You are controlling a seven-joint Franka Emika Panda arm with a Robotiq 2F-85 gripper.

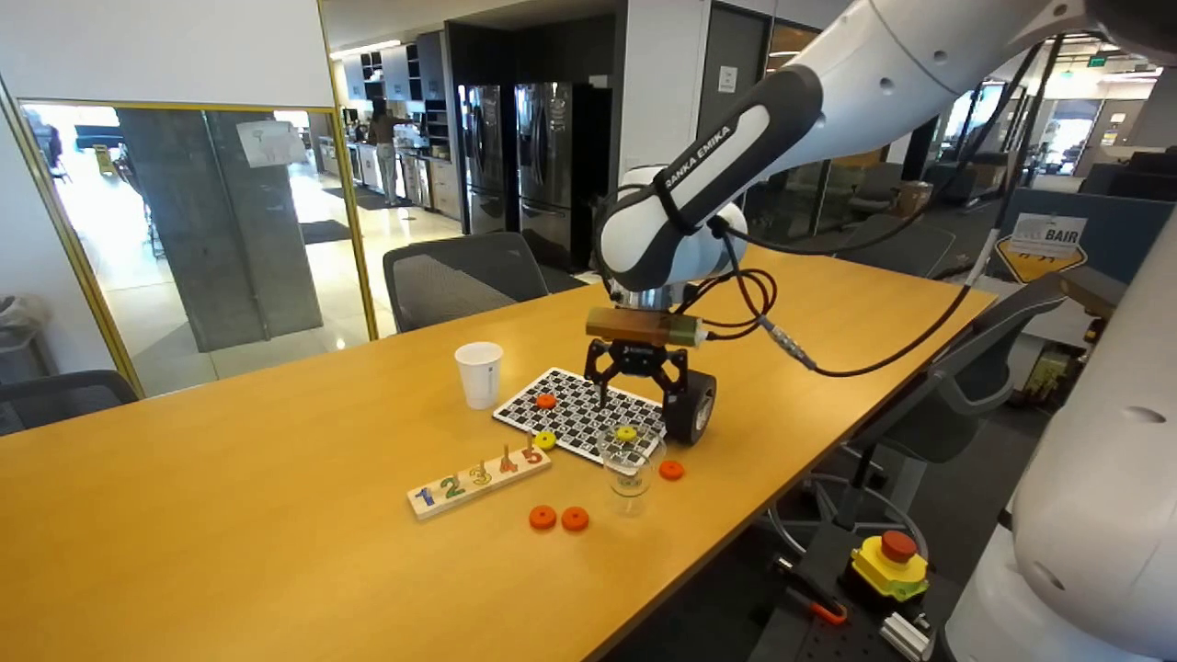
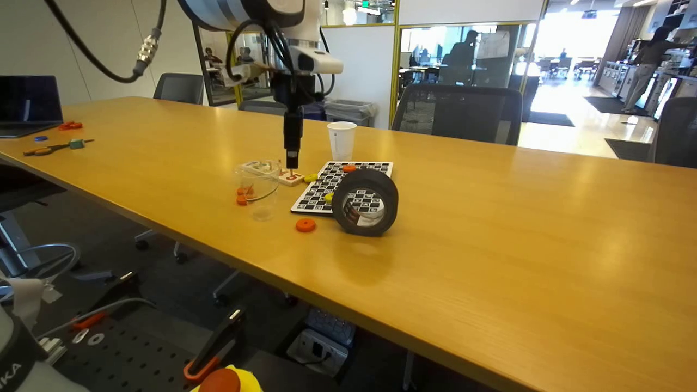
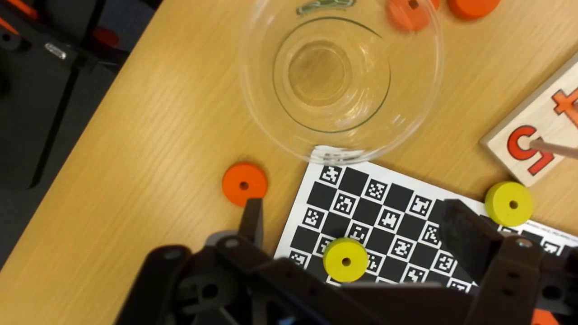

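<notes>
My gripper (image 1: 637, 395) is open over the black-and-white checkered board (image 1: 574, 408), with nothing held between its fingers. In the wrist view, a yellow ring (image 3: 345, 260) on the board shows between the two fingers, lower down. A second yellow ring (image 3: 509, 203) sits at the board's edge by the numbered peg strip (image 3: 536, 127). One orange ring (image 3: 244, 184) lies on the bare table near the board's corner. A clear cup (image 3: 319, 76) stands just off that corner, and two orange rings (image 1: 558, 518) are beyond it. Another orange ring (image 1: 546, 402) rests on the board.
Upright at the board's side stands a roll of black tape (image 2: 366, 202). A white paper cup (image 1: 479, 375) is behind the board. Pliers (image 2: 55, 148) and a laptop (image 2: 29, 104) lie farther along the table. Much of the wooden tabletop (image 2: 523, 261) is free.
</notes>
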